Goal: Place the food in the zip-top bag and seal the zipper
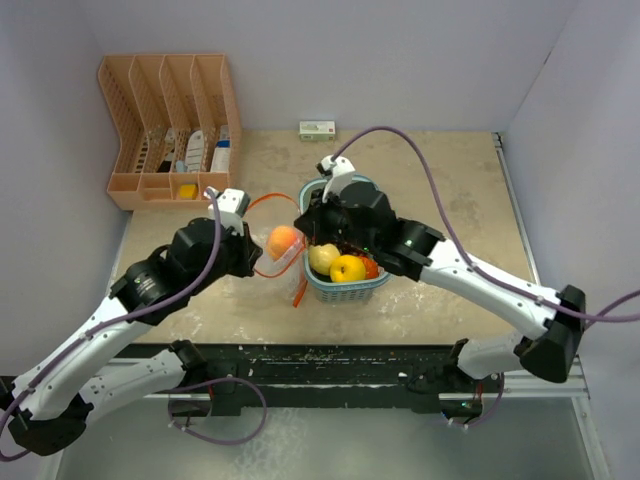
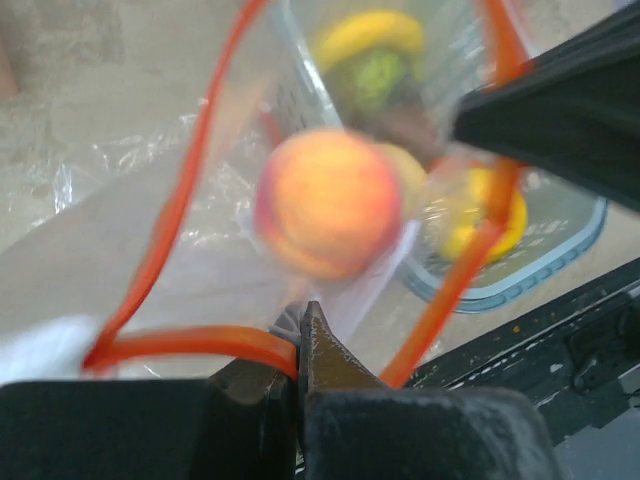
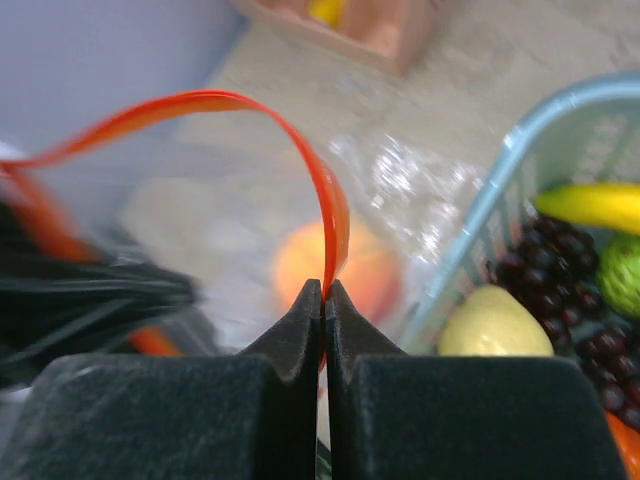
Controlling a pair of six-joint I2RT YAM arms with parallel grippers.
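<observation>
My left gripper is shut on the orange zipper rim of the clear bag [image 1: 270, 280]; my right gripper is shut on the same rim across from it, holding the mouth open. A peach [image 1: 282, 242] sits inside the bag, large in the left wrist view. Right of the bag stands a blue basket [image 1: 342, 292] with a yellow apple [image 1: 347, 268], a pale round fruit [image 1: 324, 257], dark grapes [image 3: 565, 270], a banana [image 3: 590, 205] and a green fruit [image 3: 620, 265], partly under my right arm.
A pink divided organizer [image 1: 130, 190] stands at the back left, and a small box [image 1: 316, 130] lies at the back. The worktop's right part [image 1: 450, 170] is clear; its dark front edge [image 1: 320, 365] runs below the bag.
</observation>
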